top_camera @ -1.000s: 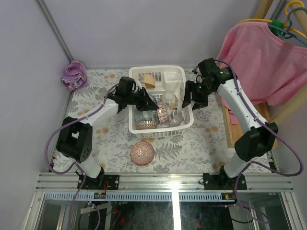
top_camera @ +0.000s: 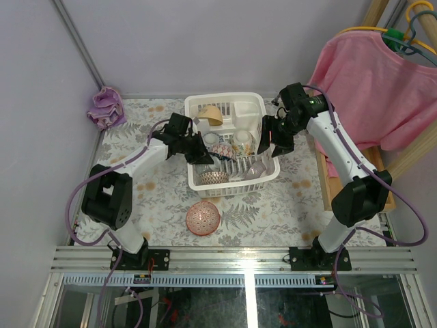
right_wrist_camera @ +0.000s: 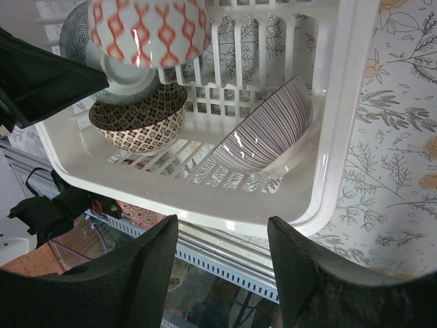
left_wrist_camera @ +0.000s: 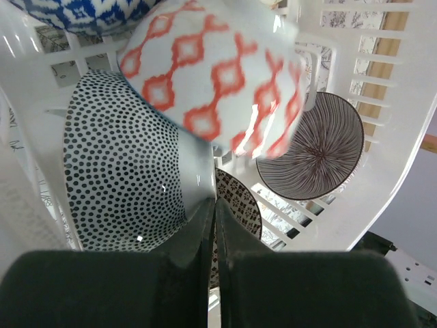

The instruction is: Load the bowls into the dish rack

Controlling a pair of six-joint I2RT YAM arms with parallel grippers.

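The white dish rack (top_camera: 225, 190) holds several bowls. My left gripper (top_camera: 202, 159) is shut, down inside it, its fingertips by a dotted bowl (left_wrist_camera: 123, 164); nothing clearly shows between them. A red-patterned white bowl (left_wrist_camera: 212, 75) lies tilted above those fingertips, blurred in the left wrist view. A brown checked bowl (right_wrist_camera: 140, 133) and a striped bowl (right_wrist_camera: 263, 130) sit at the front. A tan bowl (top_camera: 210, 113) is at the back. A red-patterned bowl (top_camera: 203, 218) stands outside, in front of the rack. My right gripper (top_camera: 273, 140) hangs open over the rack's right side.
A purple cloth (top_camera: 106, 108) lies at the back left. A pink shirt (top_camera: 372, 82) on hangers and a wooden stand (top_camera: 329, 184) take up the right side. The table is clear left and front right of the rack.
My left gripper has moved slightly down and toward the front. The red-patterned bowl in the rack has shifted and tipped, and the rack has moved a little rightward. The right arm is nearly still.
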